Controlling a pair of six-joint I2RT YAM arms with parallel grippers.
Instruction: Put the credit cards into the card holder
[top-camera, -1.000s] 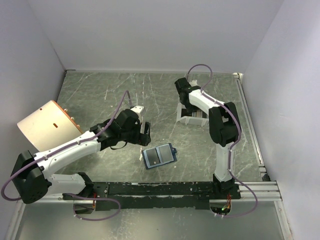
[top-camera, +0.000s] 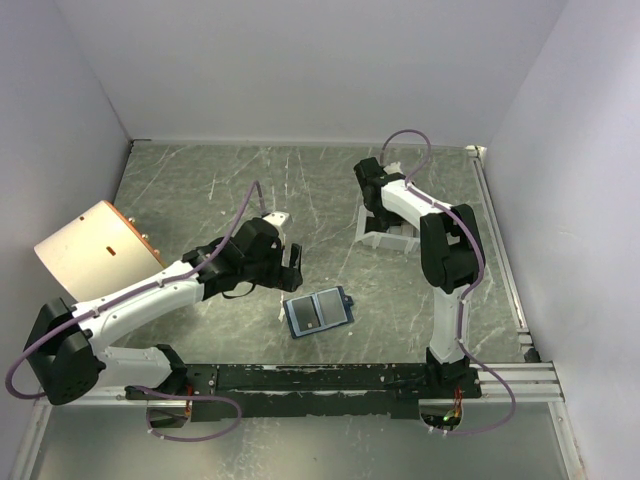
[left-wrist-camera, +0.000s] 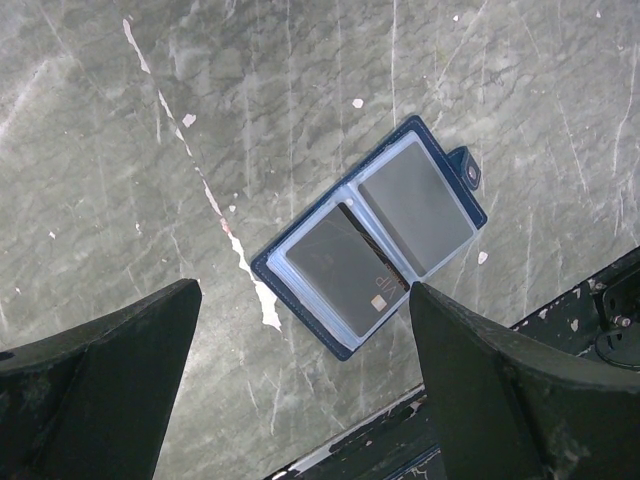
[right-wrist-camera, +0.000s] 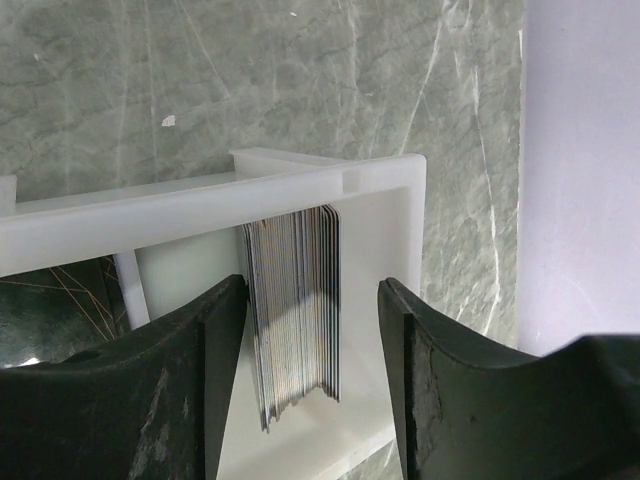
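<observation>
A dark blue card holder (top-camera: 349, 312) lies unfolded near the table's front; its two clear pockets show grey in the left wrist view, the left one (left-wrist-camera: 345, 270) with a small light square at its corner. Above it my left gripper is open and empty. At the back right, a tight stack of credit cards (right-wrist-camera: 292, 300) stands on edge in a white tray (right-wrist-camera: 375, 250). My right gripper is open with the stack between its fingers. Its left finger (right-wrist-camera: 222, 330) looks close against the stack, while a gap shows before the right one.
Another tray compartment holds a dark item with thin gold lines (right-wrist-camera: 60, 305). A white wall (right-wrist-camera: 580, 180) rises close on the right. Bare grey table (top-camera: 320, 180) lies left of the tray and between tray and holder. A tan panel (top-camera: 95, 250) leans at the left.
The right gripper has shifted slightly to the right, and the white tray appears to have slid a little the same way. The left arm and the card holder have stayed put.
</observation>
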